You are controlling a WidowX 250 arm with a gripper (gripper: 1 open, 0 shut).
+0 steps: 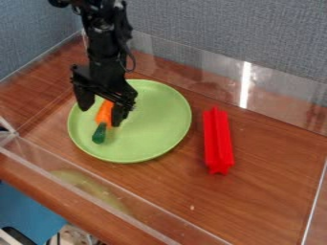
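Observation:
My black gripper hangs over the left half of a green plate, fingers spread open, one on each side of an orange carrot with a dark green top. The carrot lies on the plate, partly hidden by the gripper. Whether the fingertips touch it I cannot tell.
A red bar-shaped object lies on the wooden table to the right of the plate. Clear low walls edge the table, and a grey textured wall stands behind. The table's right part is clear.

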